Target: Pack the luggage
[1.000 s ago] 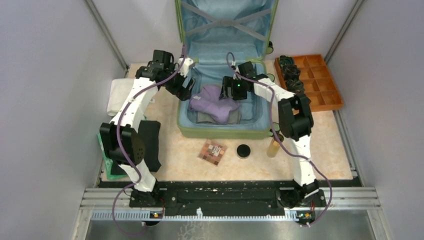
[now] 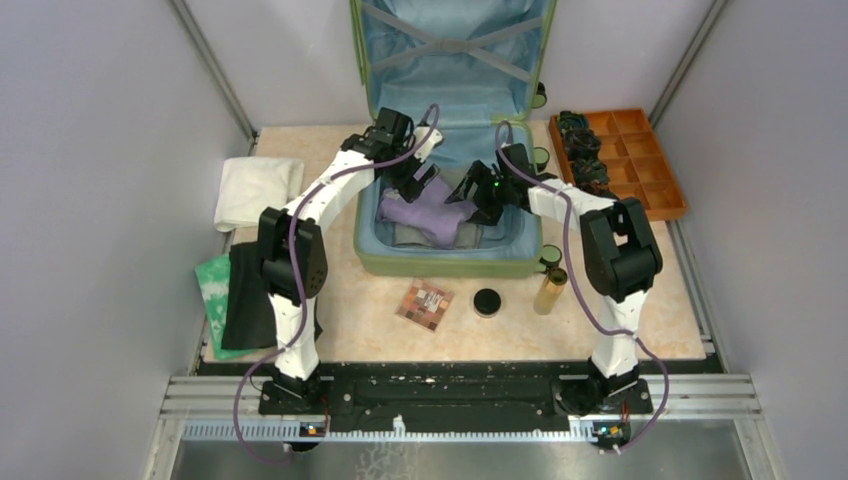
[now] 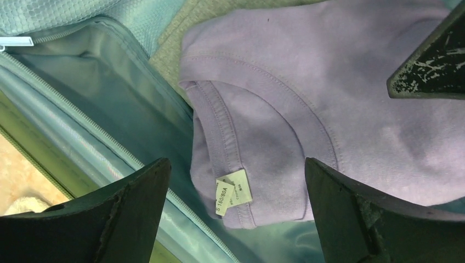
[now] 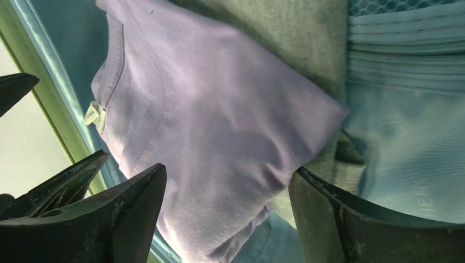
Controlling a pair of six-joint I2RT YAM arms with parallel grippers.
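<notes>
An open green suitcase [image 2: 450,265] holds a crumpled lavender garment [image 2: 425,215] lying on grey cloth [image 4: 329,49]. A size label [image 3: 238,186] shows on the garment. My left gripper [image 2: 418,178] is open above the garment's left part, nothing between its fingers. My right gripper [image 2: 470,185] is over the garment's right part; in the right wrist view its fingers are apart, one beside a raised fold, with no grip visible.
An orange organizer [image 2: 640,165] with dark items stands right of the suitcase. White cloth [image 2: 255,190], black and green cloths [image 2: 215,290] lie left. A palette [image 2: 425,303], round jar [image 2: 487,303] and gold bottle [image 2: 550,292] stand in front.
My left gripper moved right over the suitcase since a second ago. My right gripper is a little further right over the garment than a second ago.
</notes>
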